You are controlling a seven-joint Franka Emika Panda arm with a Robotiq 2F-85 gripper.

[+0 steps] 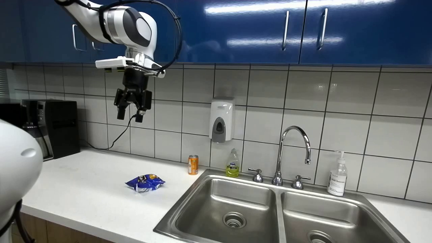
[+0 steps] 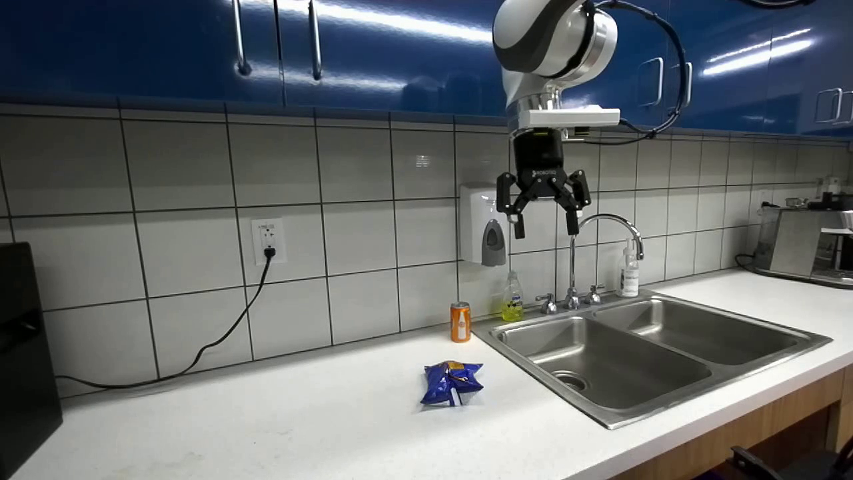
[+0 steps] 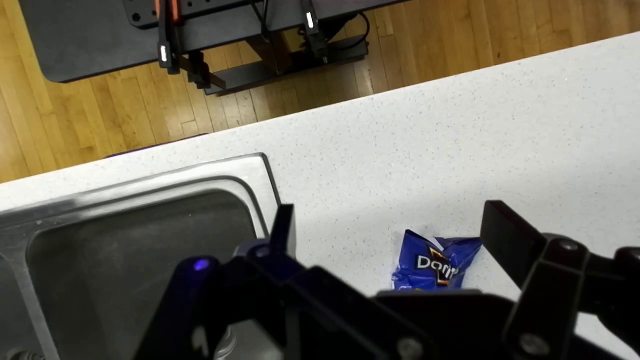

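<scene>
My gripper (image 2: 546,229) is open and points down, high above the counter, its fingers wide apart with nothing between them. Below it, on the white counter left of the sink, lies a crumpled blue Doritos bag (image 1: 146,183). In the wrist view the bag (image 3: 433,262) shows between the two fingertips, closer to the right one, and its lower part is hidden behind the gripper body. An orange can (image 2: 460,321) stands upright near the tiled wall, behind the bag and by the sink's corner; the wrist view does not show it.
A double steel sink (image 1: 279,210) with a tall faucet (image 1: 294,131) takes up the right. Dish soap (image 1: 233,163) and a pump bottle (image 1: 337,176) stand behind it. A black appliance (image 1: 60,127) sits far left. Blue cabinets (image 1: 243,32) hang above. Counter left of the bag is clear.
</scene>
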